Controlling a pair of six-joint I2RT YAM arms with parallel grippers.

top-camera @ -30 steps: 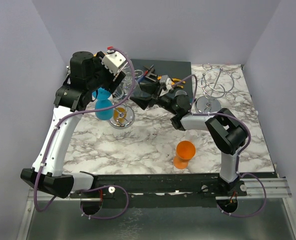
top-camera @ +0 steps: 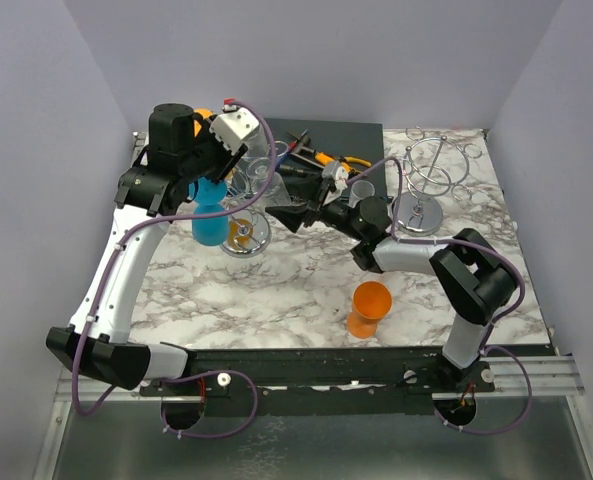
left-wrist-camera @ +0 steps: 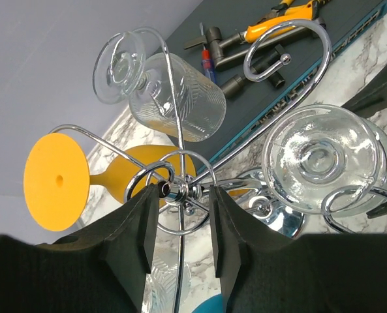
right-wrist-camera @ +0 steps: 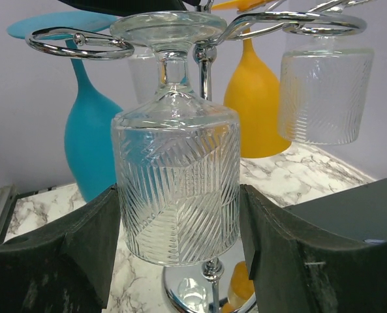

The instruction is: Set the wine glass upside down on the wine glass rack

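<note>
A clear ribbed wine glass (right-wrist-camera: 175,195) hangs upside down, its base resting at the rack's wire loop (right-wrist-camera: 330,23). My right gripper is around its bowl, one finger at either side; whether it grips or just surrounds it I cannot tell. From above, my left gripper hovers over the rack's centre hub, its fingers apart with nothing held. A yellow glass (right-wrist-camera: 255,107), a blue one (right-wrist-camera: 89,130) and other clear glasses (left-wrist-camera: 173,98) also hang on the rack.
A second, empty rack (top-camera: 421,210) stands at the right. An orange glass (top-camera: 369,305) is near the front. Tools (top-camera: 336,160) lie on a dark mat (top-camera: 356,135) behind. The front left marble is clear.
My right arm has shifted slightly right and toward the front. My left arm has moved slightly right, over the rack.
</note>
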